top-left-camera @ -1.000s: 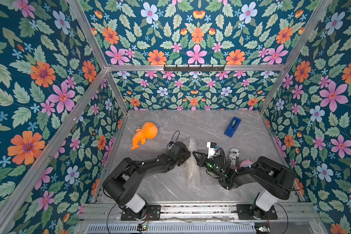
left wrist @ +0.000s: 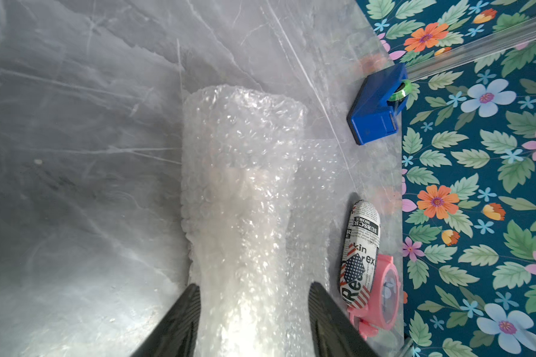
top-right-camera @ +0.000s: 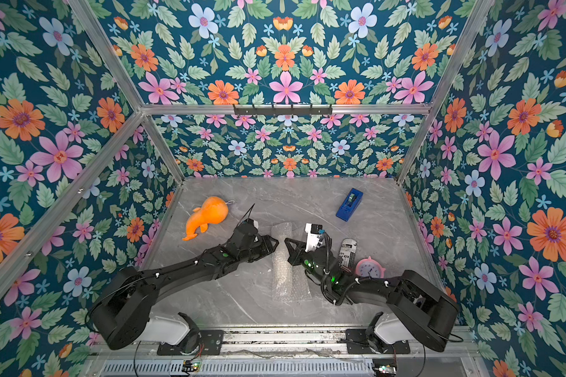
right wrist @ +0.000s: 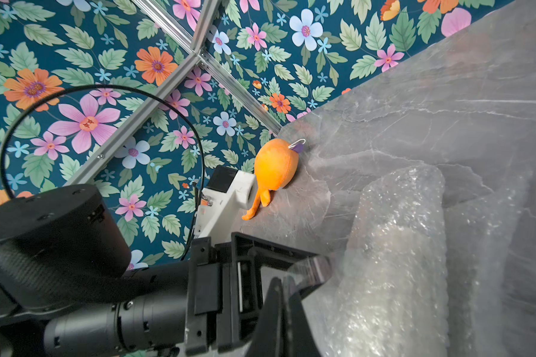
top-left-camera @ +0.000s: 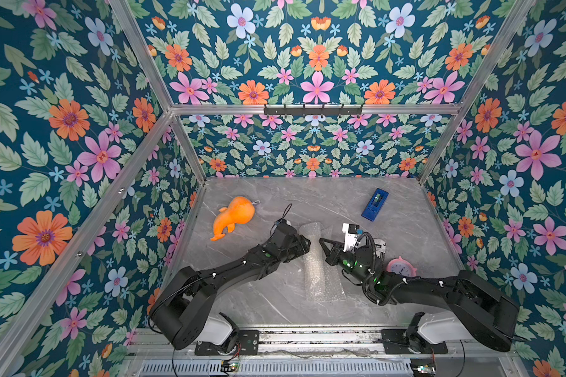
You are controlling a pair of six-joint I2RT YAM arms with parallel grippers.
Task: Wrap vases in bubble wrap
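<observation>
A bubble-wrap roll [top-left-camera: 314,270] lies lengthwise at the table's centre, something pale inside it, a loose flap [left wrist: 312,220] along its right side. My left gripper stands at the roll's left in the top views; in its wrist view the open fingers straddle the near part of the roll, contact unclear. My right gripper [top-right-camera: 290,248] is at the roll's right, shut; in its wrist view the tips sit beside the wrap, with nothing clearly held.
An orange plush toy [top-left-camera: 235,213] lies back left. A blue tape dispenser [top-right-camera: 349,204] lies back right. A printed pouch [left wrist: 359,250] and pink clock [top-right-camera: 369,268] lie right of the wrap. The back middle is clear.
Both arms have shifted their elbows outward and the grippers sit slightly farther apart. More of the wrap's flap now shows on the right side of the roll.
</observation>
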